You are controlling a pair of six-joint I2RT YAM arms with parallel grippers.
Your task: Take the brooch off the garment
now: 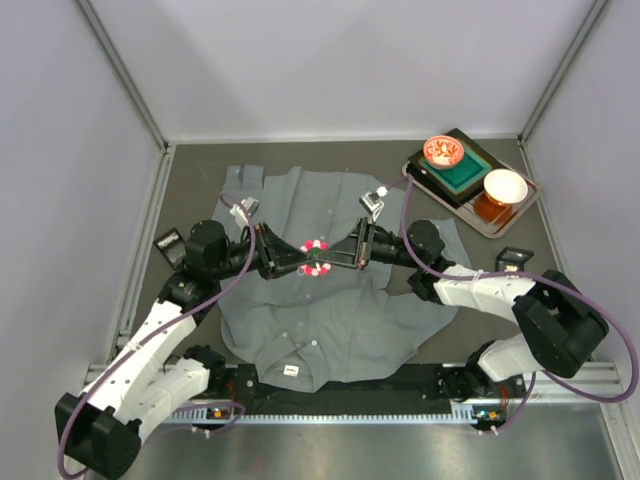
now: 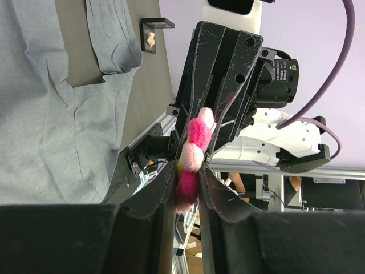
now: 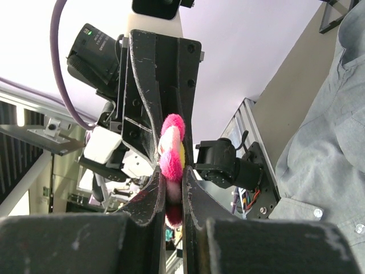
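The brooch (image 1: 318, 268), a ring of pink and white fluffy balls, is held in the air above the grey garment (image 1: 310, 330). From its left side my left gripper (image 1: 300, 262) is shut on it; from the right my right gripper (image 1: 332, 258) is shut on it too. Seen edge-on in the left wrist view, the brooch (image 2: 194, 149) stands between both pairs of fingers. The right wrist view likewise shows the brooch (image 3: 171, 149) pinched by both grippers, apart from the cloth. The garment lies spread flat, collar toward the near edge.
A metal tray (image 1: 483, 222) at the back right carries a dark box with a green panel (image 1: 462, 172), an orange-patterned bowl (image 1: 443, 152) and a white-topped amber jar (image 1: 500, 195). Small black stands (image 1: 172, 247) flank the garment.
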